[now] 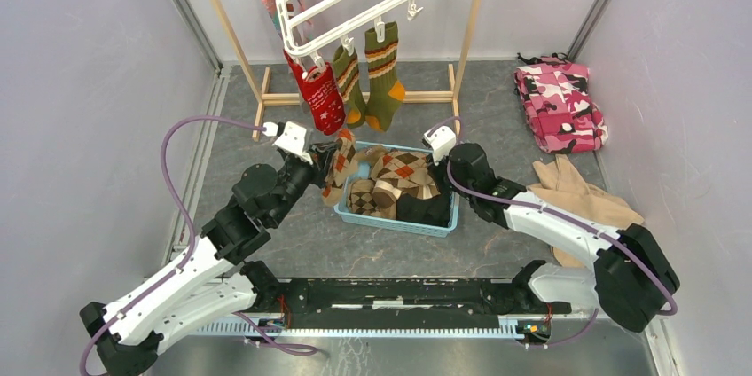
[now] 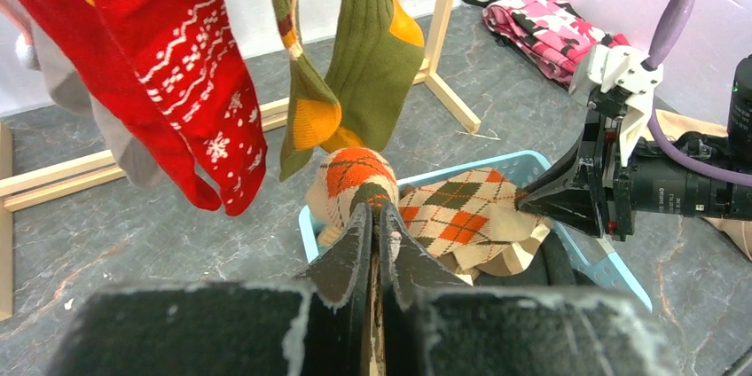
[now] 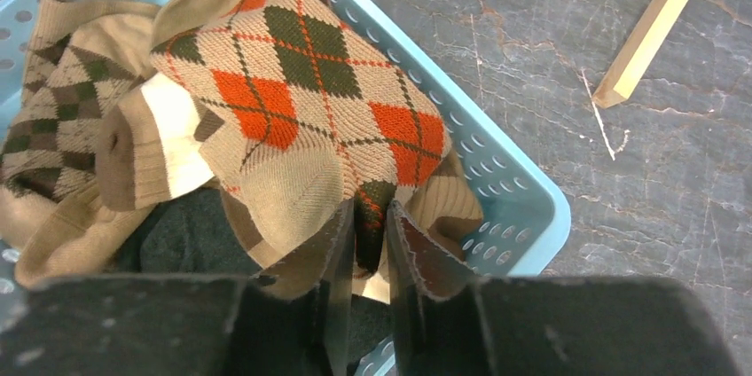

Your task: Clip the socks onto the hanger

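Note:
My left gripper (image 1: 321,156) is shut on an argyle sock (image 2: 355,176), held up at the left side of the blue basket (image 1: 390,225). My right gripper is low over the basket's right end, its fingers at another argyle sock (image 3: 310,66) among the pile; how far its fingers are closed is unclear. A white clip hanger (image 1: 355,17) hangs above, with red socks (image 2: 199,101) and olive socks (image 2: 372,57) clipped to it.
A wooden stand (image 1: 457,110) stands behind the basket. A pink camouflage bundle (image 1: 559,105) and beige cloth (image 1: 576,199) lie at the right. Floor is clear in front of the basket.

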